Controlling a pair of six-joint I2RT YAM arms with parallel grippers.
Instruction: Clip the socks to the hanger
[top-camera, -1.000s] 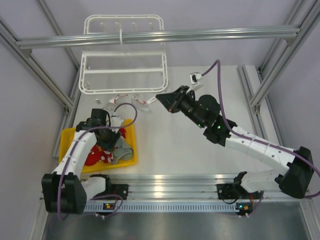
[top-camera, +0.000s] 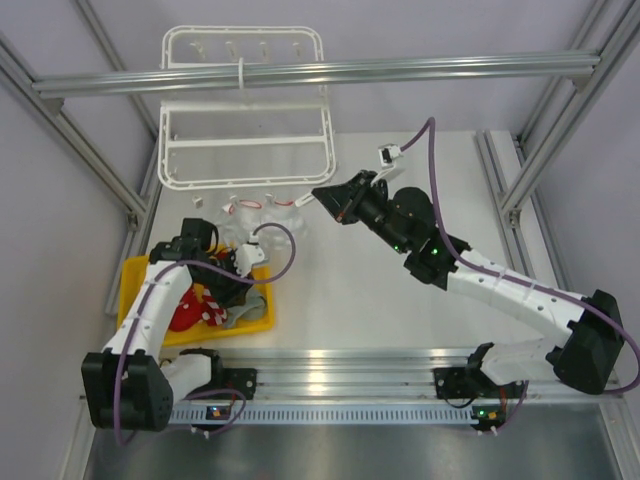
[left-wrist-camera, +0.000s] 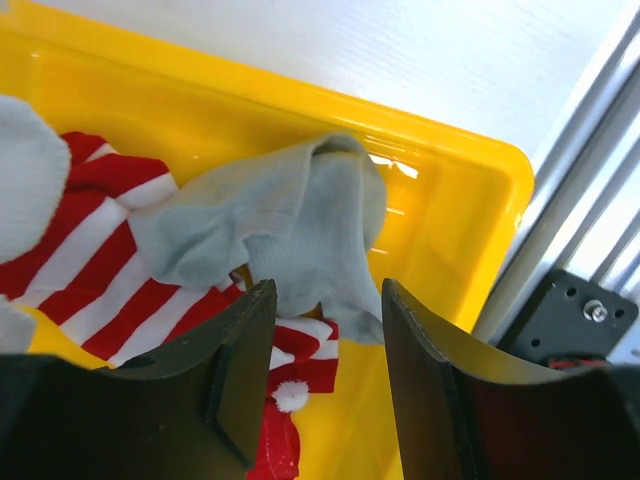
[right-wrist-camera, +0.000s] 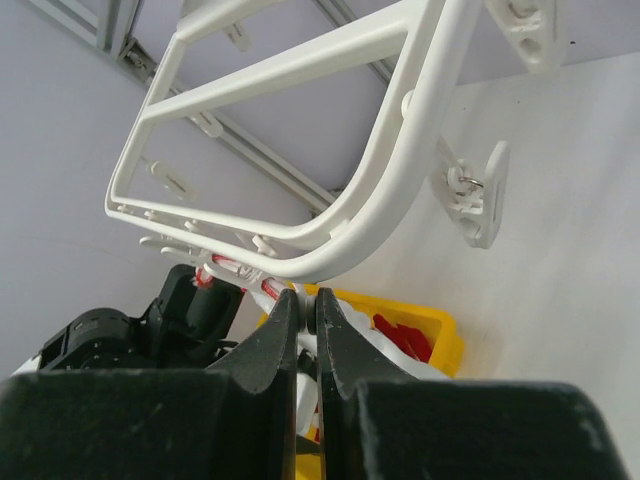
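A white wire hanger (top-camera: 248, 184) with small clips hangs at the upper left. From its front edge hang white socks with red bands (top-camera: 262, 218). My right gripper (top-camera: 322, 194) is shut on a white clip (top-camera: 304, 200) at the hanger's front right corner; in the right wrist view the fingers (right-wrist-camera: 290, 325) meet around its end. Below, my left gripper reaches into the yellow bin (left-wrist-camera: 470, 170), its fingers parted over the lower end of a grey sock (left-wrist-camera: 318, 235). Red-and-white striped socks (left-wrist-camera: 110, 260) lie beside it.
A metal bar (top-camera: 420, 70) crosses above the hanger. White table to the right of the bin is clear. Another clip (right-wrist-camera: 475, 195) shows near the hanger's corner. A metal rail (top-camera: 330, 362) runs along the front.
The left gripper has shifted slightly over the bin, and its cable has swung. The hanging white socks have swayed and spread lower. My right arm stays nearly still at the clip.
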